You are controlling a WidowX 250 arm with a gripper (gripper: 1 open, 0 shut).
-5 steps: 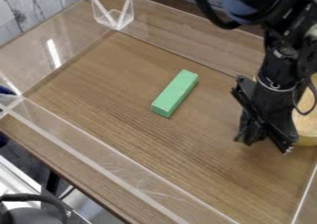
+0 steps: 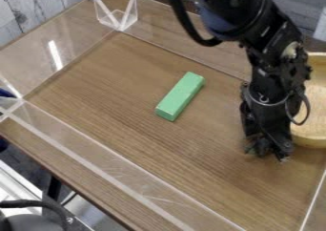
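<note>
The black arm reaches down from the top right, and its gripper [image 2: 266, 139] is low over the right side of the wooden table, beside and partly in front of a pale wooden bowl [image 2: 315, 134]. The fingers are dark and bunched against the dark arm body, so their opening and anything between them cannot be made out. A green rectangular block [image 2: 180, 96] lies flat on the table left of the gripper, apart from it.
The wooden table [image 2: 114, 92] is mostly clear, with transparent walls along its edges and a clear bracket [image 2: 116, 15] at the back left. A black cable or part [image 2: 32, 206] sits at the bottom left, outside the work area.
The arm and gripper have shifted slightly and turned more upright, now lower beside the bowl. The green block and bowl appear unmoved.
</note>
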